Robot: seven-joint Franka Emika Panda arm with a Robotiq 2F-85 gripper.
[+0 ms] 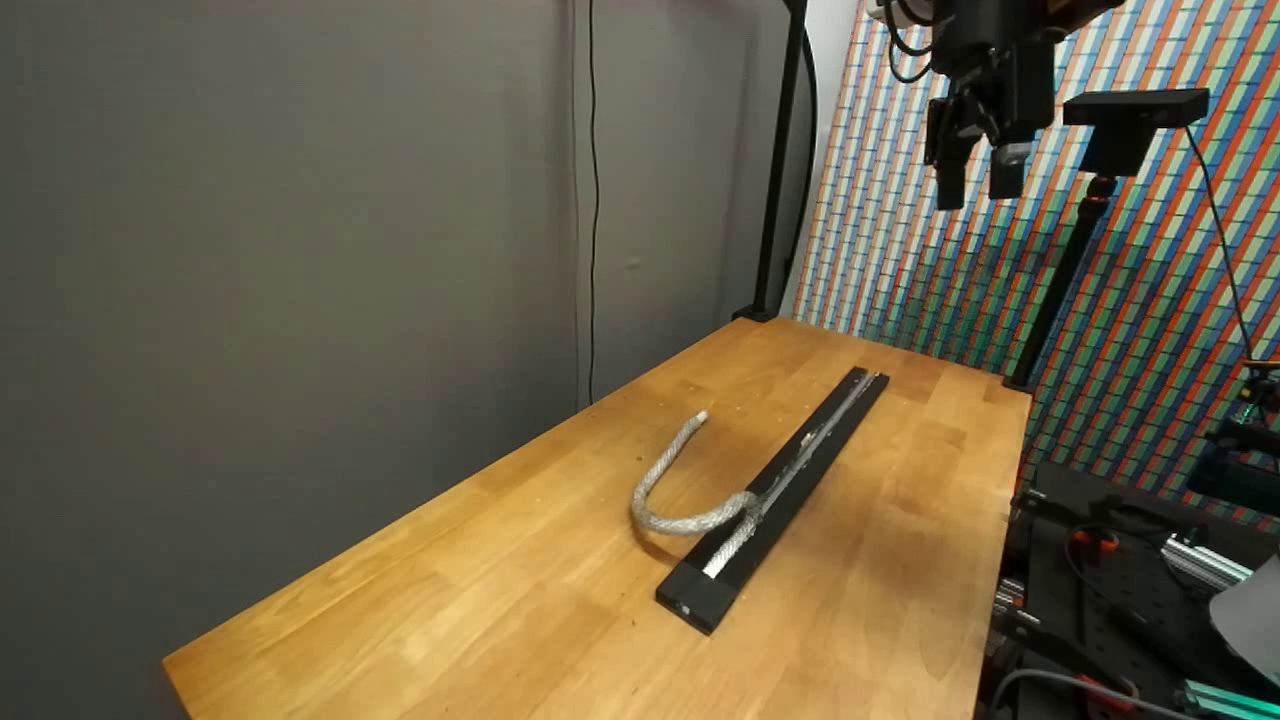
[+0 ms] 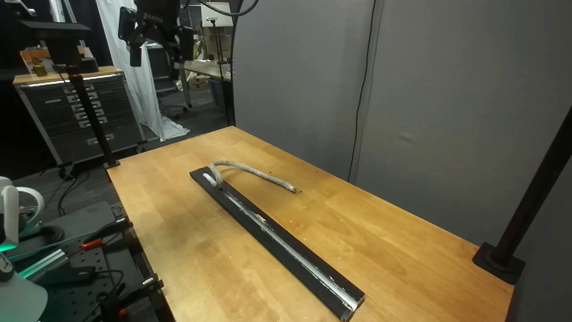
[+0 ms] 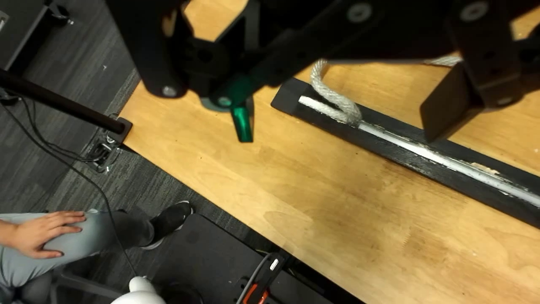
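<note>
A grey braided rope [image 1: 684, 526] lies partly on a long black grooved board [image 1: 696, 596]. One short end of the rope [image 3: 334, 96] rests along the groove near one end of the board [image 3: 440, 173]; from there it bends back and curves off onto the table. Its free end [image 2: 291, 188] lies on the wood in exterior view 2. Most of the groove holds no rope, only a pale strip with flaky residue. High above the table, away from rope and board, my gripper [image 1: 978, 182] hangs open, with nothing between its fingers.
The wooden table [image 1: 480, 576] is otherwise clear. Black posts stand at its corners, one post [image 1: 774, 180] by the grey wall and another post [image 1: 1062, 282] carrying a camera-like box. A person's hand [image 3: 48, 233] rests on a leg beside the table.
</note>
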